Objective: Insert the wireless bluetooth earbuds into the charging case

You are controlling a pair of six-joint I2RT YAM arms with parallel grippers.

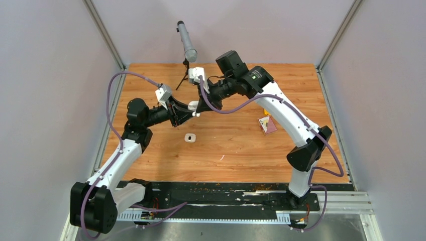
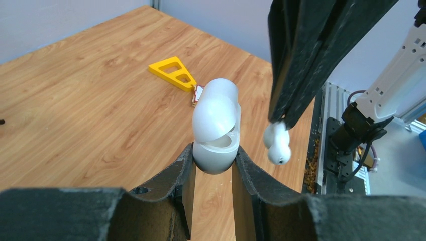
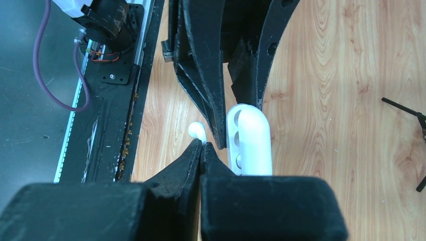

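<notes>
The white charging case [image 2: 217,125] is held up off the table, with my left gripper shut on its lower end and its lid open. Seen in the right wrist view, the case [image 3: 255,140] shows its hollows along one side. A white earbud [image 2: 277,143] sticks out from the tips of my right gripper, which is shut on it. In the right wrist view this earbud [image 3: 197,131] lies beside the case, with a left finger [image 3: 216,100] between them. It is outside the hollows.
On the table lie a small white square piece [image 1: 190,137], a yellow triangle [image 2: 174,72] and a patterned card or packet [image 1: 267,124]. A grey cylinder on a tripod [image 1: 187,42] stands at the back. The front middle is mostly clear.
</notes>
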